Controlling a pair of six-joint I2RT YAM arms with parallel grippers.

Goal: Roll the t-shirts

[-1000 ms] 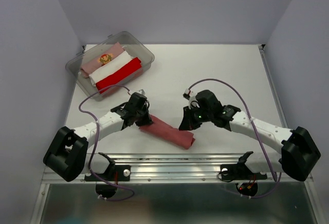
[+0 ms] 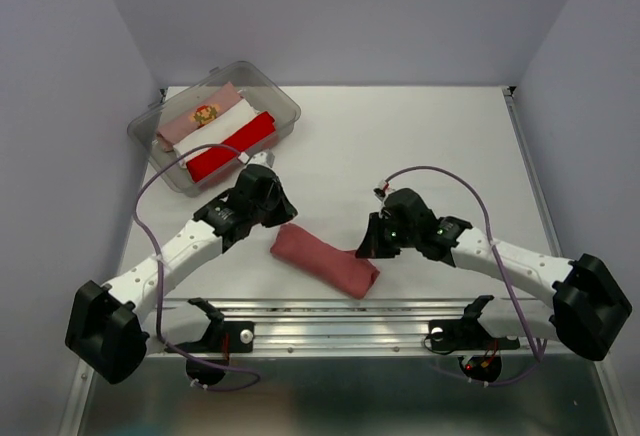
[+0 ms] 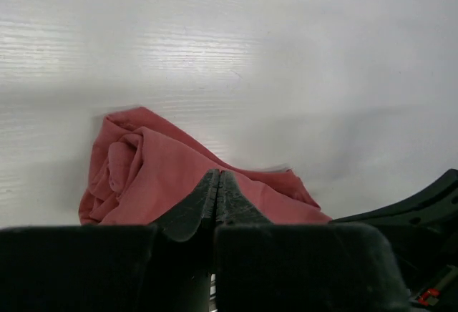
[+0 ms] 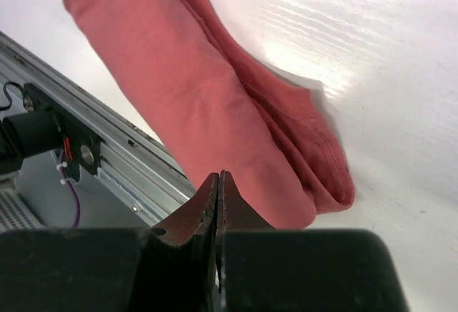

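A red t-shirt [image 2: 325,261] lies folded into a long strip near the table's front edge, angled from upper left to lower right, its folded end bunched in the left wrist view [image 3: 150,169]. My left gripper [image 2: 287,218] hangs just above its upper-left end; its fingers are shut, and I cannot see anything between them. My right gripper [image 2: 365,250] is over the right end, shut with nothing visible between its fingers. In the right wrist view the strip [image 4: 200,104] has a loose layer along its upper side.
A clear bin [image 2: 280,96] at the back left holds folded pink, white and red shirts. The white table [image 2: 430,126] is clear at the back and right. A metal rail [image 2: 320,311] runs along the front edge.
My left gripper has risen from the shirt's left end. The strip's right end has shifted slightly toward the front.
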